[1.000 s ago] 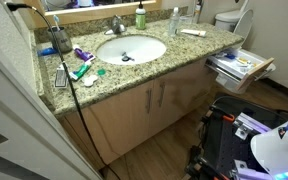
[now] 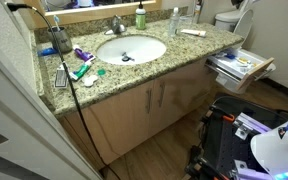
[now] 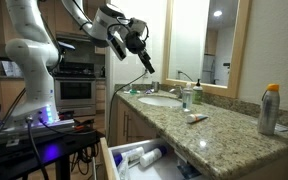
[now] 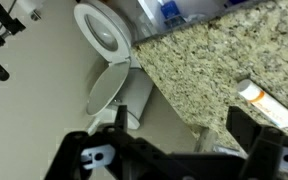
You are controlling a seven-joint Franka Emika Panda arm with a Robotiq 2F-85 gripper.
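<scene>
My gripper hangs above the end of the counter in the wrist view, its two dark fingers wide apart with nothing visible between them. In exterior view 2 the gripper [image 3: 147,46] is high over the countertop [image 3: 174,122]. A white tube with an orange end [image 4: 268,103] lies on the granite below, well clear of the fingers. An open white drawer [image 2: 222,72] juts out under the counter end. Inside it lie a white cylindrical item [image 3: 151,157] and other small things.
A sink [image 2: 131,50] is set in the counter, with a soap bottle [image 2: 140,16] behind it. Several small items and a toothbrush [image 2: 82,72] lie left of it. A metal bottle [image 3: 269,110] stands near the wall. A toilet [image 4: 106,85] is beyond the counter end.
A dark part of the arm now shows at the top right edge of exterior view 1. The counter items and the drawer look unmoved.
</scene>
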